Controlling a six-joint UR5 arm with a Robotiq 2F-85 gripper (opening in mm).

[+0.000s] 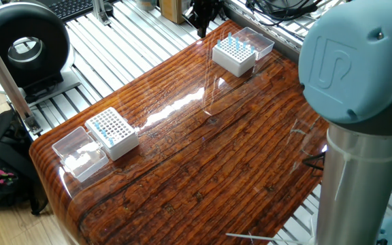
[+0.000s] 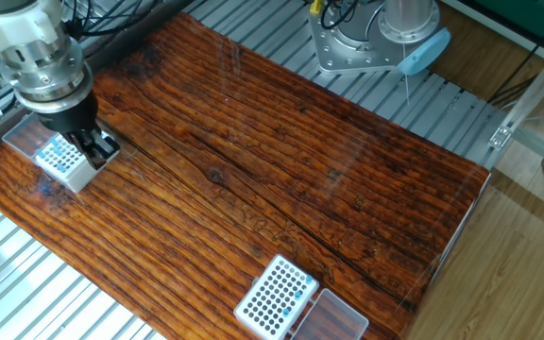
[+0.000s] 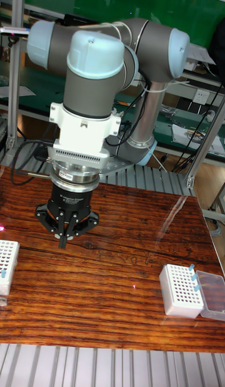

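A white tube rack [image 1: 234,57] with several blue tubes standing up out of it sits toward the far right end of the wooden table. The other white rack [image 1: 112,134] is at the near left end, and its few blue tubes [image 2: 297,295] form a line. My black gripper [image 3: 62,241] points down above the table, its fingertips together and nothing visible between them. From overhead, the gripper [image 2: 100,157] overlaps the edge of the left rack [image 2: 61,157]. In exterior view 1 only its lower part shows, at the top edge.
Clear open lids [image 1: 80,154] [image 1: 255,42] lie beside both racks. Between the racks the glossy table [image 2: 225,179] is bare. Cables [image 1: 278,10] run behind the far rack, and the arm's base [image 2: 362,38] stands at the table's back side.
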